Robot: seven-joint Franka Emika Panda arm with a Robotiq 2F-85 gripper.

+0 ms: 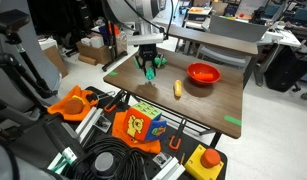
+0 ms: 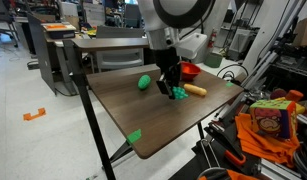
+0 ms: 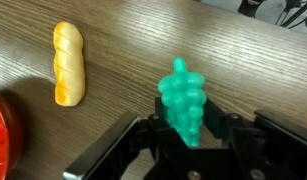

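Observation:
My gripper is shut on a bumpy teal-green object; its knobbly end sticks out beyond the fingers. In exterior view 1 the same green object hangs from the gripper at the left part of the brown table. Exterior view 2 shows the held object low over the tabletop; whether it touches the wood I cannot tell. A yellow, bread-like piece lies apart from it on the table. Part of a red bowl shows at the left edge of the wrist view.
Another green item rests on the table behind the gripper. The red bowl stands toward the back right. Green tape marks a table corner. The table's front right is bare. Orange things sit off the table, in front.

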